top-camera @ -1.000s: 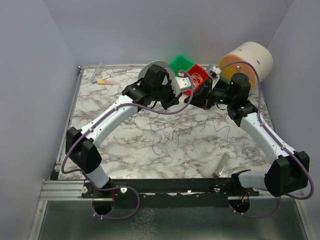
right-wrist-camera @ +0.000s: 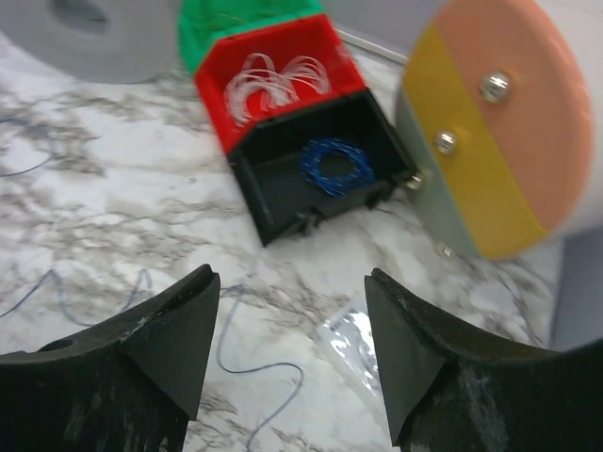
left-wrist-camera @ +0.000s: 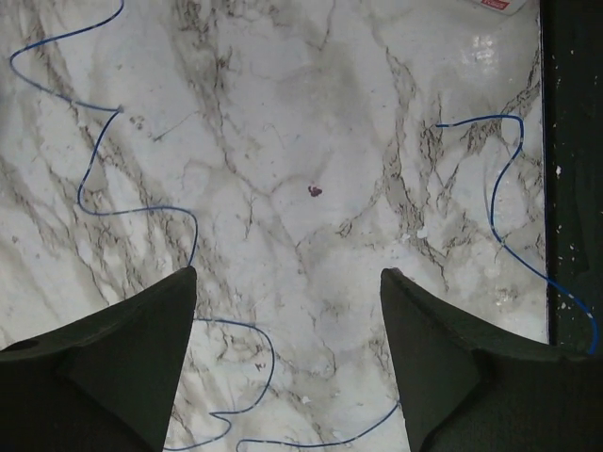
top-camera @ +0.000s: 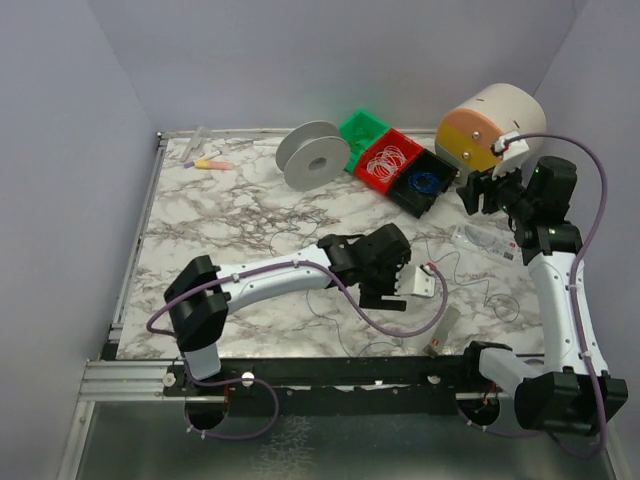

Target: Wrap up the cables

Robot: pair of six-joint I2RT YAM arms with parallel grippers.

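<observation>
A thin blue cable lies in loose curves on the marble table, also seen in the right wrist view as a wavy line point(right-wrist-camera: 264, 368). My left gripper point(top-camera: 380, 295) hangs low over the front middle; in its wrist view its open fingers show only table and cable between them. My right gripper point(top-camera: 480, 195) is raised at the right side, open with nothing between its fingers. A coil of blue cable point(right-wrist-camera: 334, 169) sits in the black bin point(top-camera: 420, 205).
Behind stand a red bin point(top-camera: 390, 145) with white cables, a green bin point(top-camera: 362, 125), a grey spool point(top-camera: 300, 165) and a large cylinder point(top-camera: 500, 110). A clear bag point(top-camera: 485, 242) lies at right, a small bar point(top-camera: 442, 330) near the front edge.
My left gripper has moved toward the front edge from the middle back. My right gripper has moved right, away from the middle.
</observation>
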